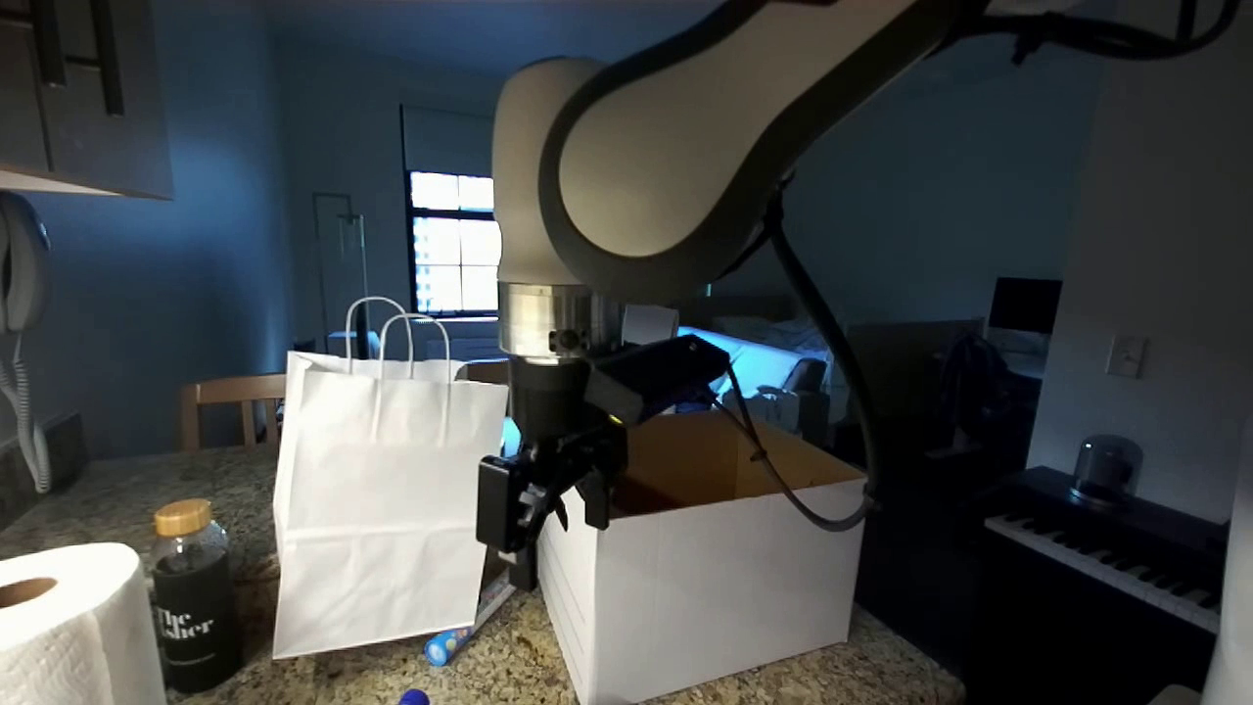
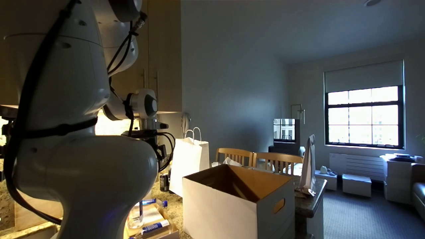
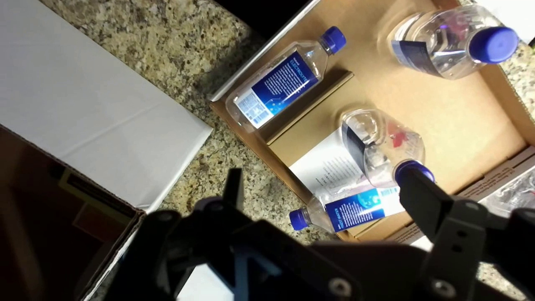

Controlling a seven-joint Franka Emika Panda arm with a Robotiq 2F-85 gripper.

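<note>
My gripper [image 1: 549, 531] hangs open between the white paper bag and the white box, near the box's left wall. In the wrist view its fingers [image 3: 234, 186] stand wide apart with nothing held between them. Below and ahead lies a shallow cardboard tray [image 3: 436, 115] with several clear, blue-capped bottles. One bottle [image 3: 281, 82] lies along the tray's edge; another bottle [image 3: 441, 47] stands in the far corner. A third bottle [image 3: 386, 145] stands near the right finger, which overlaps its cap. Beside it, a lying bottle [image 3: 356, 208] pokes its cap past the tray's rim.
The open white box [image 1: 728, 587] has tall walls right beside my gripper. A white paper bag [image 1: 394, 505] stands to the left, with a dark bottle [image 1: 194, 599] and a paper towel roll [image 1: 82, 634] beyond. A blue-and-white tube [image 1: 452, 640] lies on the counter.
</note>
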